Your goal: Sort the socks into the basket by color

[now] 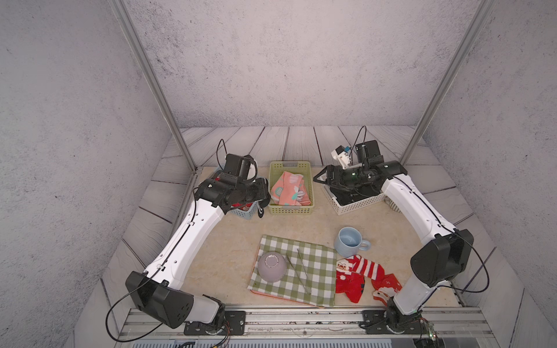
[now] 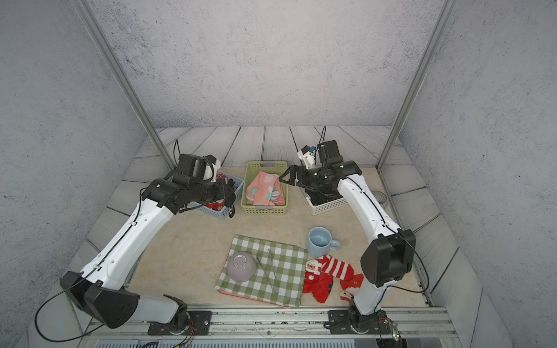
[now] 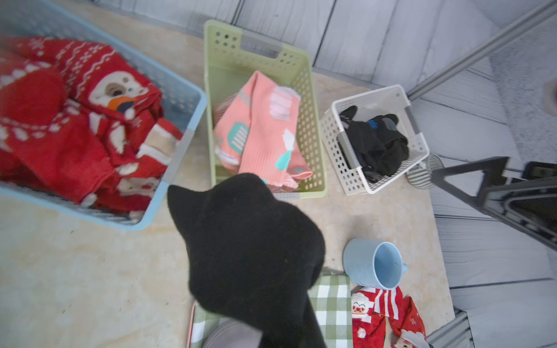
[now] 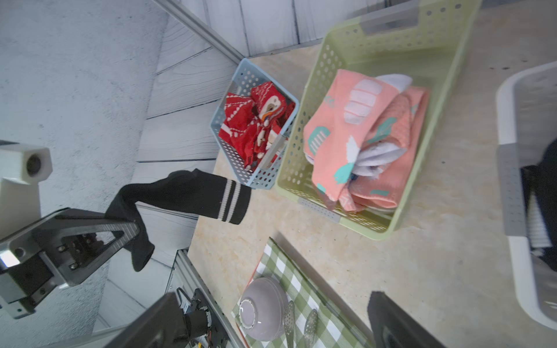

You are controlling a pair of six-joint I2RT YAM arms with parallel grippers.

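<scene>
My left gripper (image 1: pixel 258 188), shut on a black sock (image 3: pixel 243 243) with white stripes, holds it raised by the blue basket (image 4: pixel 255 179) of red socks. The green basket (image 3: pixel 209 87) holds pink socks (image 3: pixel 267 127); the white basket (image 3: pixel 414 150) holds dark socks. My right gripper (image 1: pixel 325 177) hangs open and empty over the white basket's left part. Red socks (image 1: pixel 351 284) lie at the front right.
A blue mug (image 1: pixel 348 243) stands right of centre. A checked cloth (image 1: pixel 313 272) at the front carries an upturned bowl (image 1: pixel 269 266) and cutlery. The table left of the cloth is clear.
</scene>
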